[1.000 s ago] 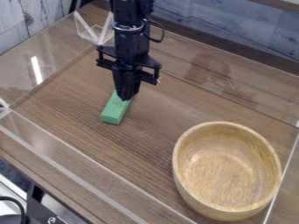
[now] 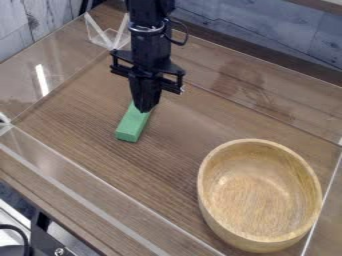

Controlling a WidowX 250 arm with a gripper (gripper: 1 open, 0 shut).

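Note:
A green rectangular block point(image 2: 132, 124) lies flat on the wooden table point(image 2: 94, 150) left of centre. My black gripper point(image 2: 144, 92) hangs just above the block's upper end, pointing down from the arm at the top. Whether its fingers are open or shut is hard to make out.
A large round wooden bowl point(image 2: 259, 195) stands at the lower right. The table around the block and toward the upper right is clear. Clear plastic film sits at the left and top left edges, and a black cable lies at the bottom left corner.

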